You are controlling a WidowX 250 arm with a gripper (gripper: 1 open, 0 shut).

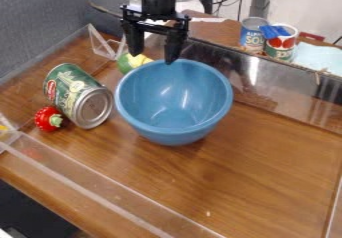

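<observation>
My black gripper [154,42] hangs open at the top centre, over the back of a blue bowl [174,112], with nothing visible between its fingers. A green and yellow object [131,62] lies behind the bowl, partly hidden. A large green can [78,94] lies on its side left of the bowl. A small red object with a green top [50,119], like a strawberry or pepper, lies at its lower left.
Clear plastic walls border the wooden surface [241,182], whose right and front parts are free. Behind the far wall stand cans [278,45] and a light blue cloth [318,60].
</observation>
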